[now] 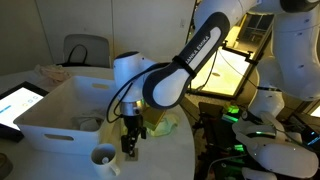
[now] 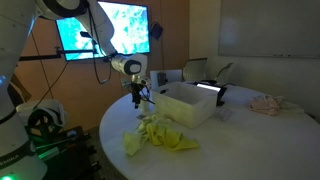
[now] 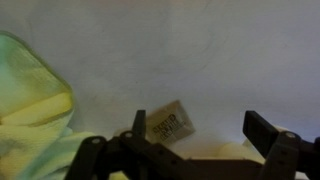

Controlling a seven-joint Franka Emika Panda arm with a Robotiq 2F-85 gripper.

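In the wrist view my gripper stands open, its two dark fingers wide apart with nothing held between them. Beneath and between them, on the pale table, lies a small brown packet (image 3: 169,122) with a printed square code. Yellow-green cloth (image 3: 30,95) spreads at the left of that view, and more pale cloth shows along the bottom. Exterior view 2 has the crumpled yellow cloth (image 2: 168,135) on the table. A white box (image 1: 72,112) stands open-topped behind the gripper in exterior view 1, and a white mug (image 1: 105,160) sits near the front edge.
A tablet (image 1: 18,108) with a lit screen stands left of the box. Pinkish cloth (image 2: 268,105) lies at the table's far right in exterior view 2. Around it the white table (image 2: 250,150) is largely clear. Chairs stand behind.
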